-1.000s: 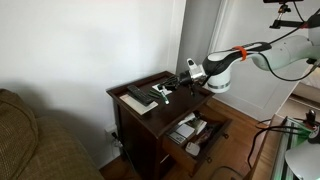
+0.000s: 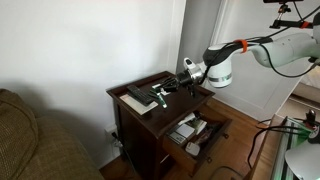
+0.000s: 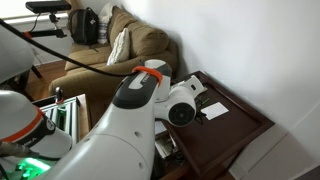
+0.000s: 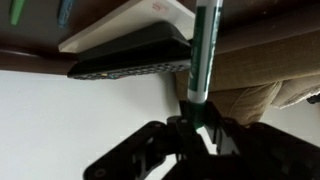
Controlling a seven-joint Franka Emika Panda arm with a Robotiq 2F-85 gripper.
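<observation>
A green and white marker (image 4: 203, 60) stands out from my dark gripper, which is shut on its near end in the wrist view. Beyond the marker are the dresser top's edge, a black keyboard-like object (image 4: 135, 58) and a white board or box (image 4: 125, 25). In exterior view 1 the marker (image 2: 160, 97) shows small and light over the dark dresser top (image 2: 150, 118), with the gripper hard to make out beside it. My arm hides the gripper in exterior view 2.
An open drawer (image 2: 192, 140) with several items juts from the dresser's front. A white wall stands close behind. A brown sofa (image 2: 35, 140) lies to the left. Green and blue pens (image 4: 65, 10) lie on the dresser top.
The arm's wrist has risen slightly. The marker at the gripper appears longer and more tilted in exterior view 1 than before. The dresser and drawer look the same.
</observation>
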